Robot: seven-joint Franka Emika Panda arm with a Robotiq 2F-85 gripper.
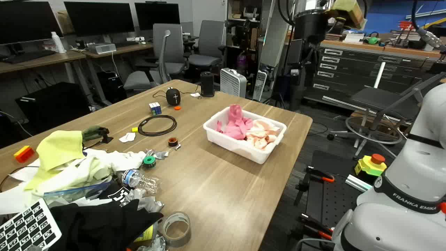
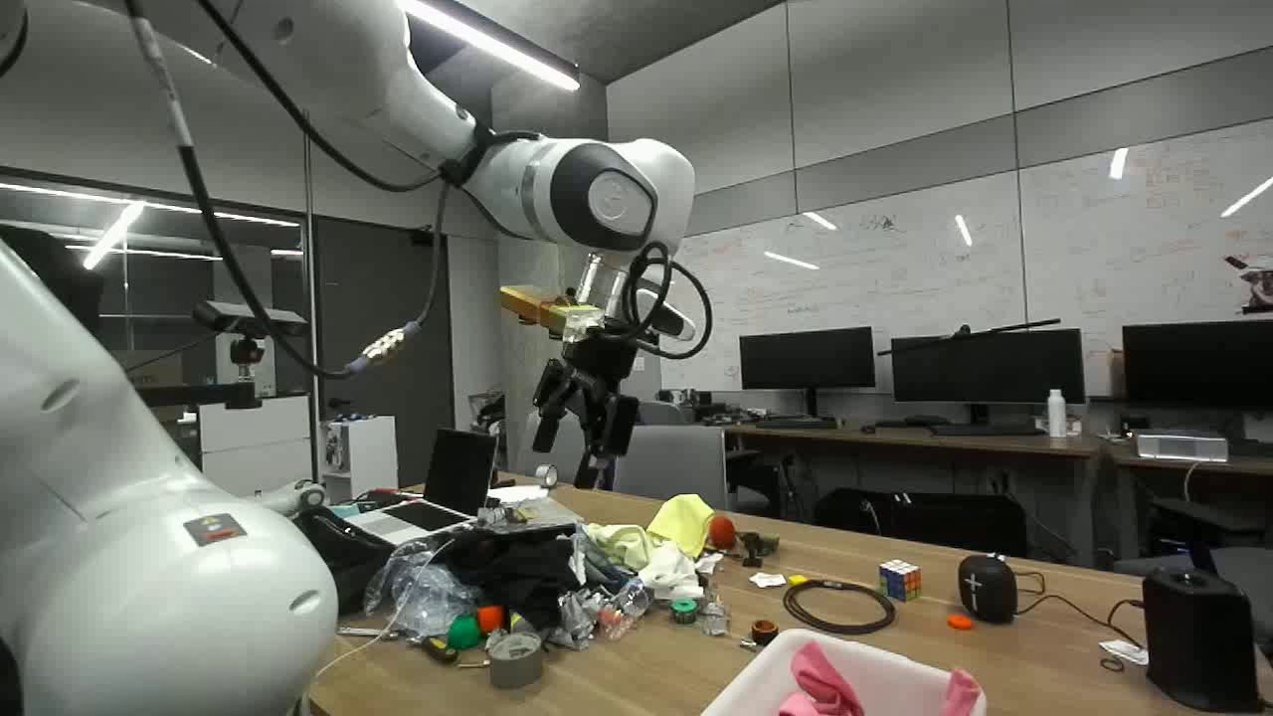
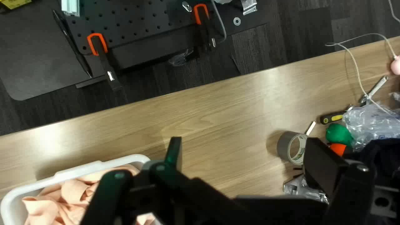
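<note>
High over the table, my gripper is open, its fingers wide apart with tabletop and a roll of grey tape seen between them. The second exterior view also has the gripper [image 2: 582, 436] in the air, well clear of everything below. A white plastic bin [image 1: 234, 144] stands towards the table's right side, holding a pink cloth [image 1: 237, 125] and a peach cloth [image 1: 261, 134]. Part of the bin, with peach cloth [image 3: 73, 193] in it, shows at the lower left of the wrist view; my gripper hides some of it.
A cluttered heap with a yellow cloth [image 1: 60, 148], black cloth [image 1: 96, 223] and crumpled plastic covers the table's left side. Grey tape [image 1: 176, 229], a clear bottle [image 1: 140, 180], a coiled cable [image 1: 157, 125] and a puzzle cube [image 1: 155, 108] lie around. Bare wood separates bin and heap.
</note>
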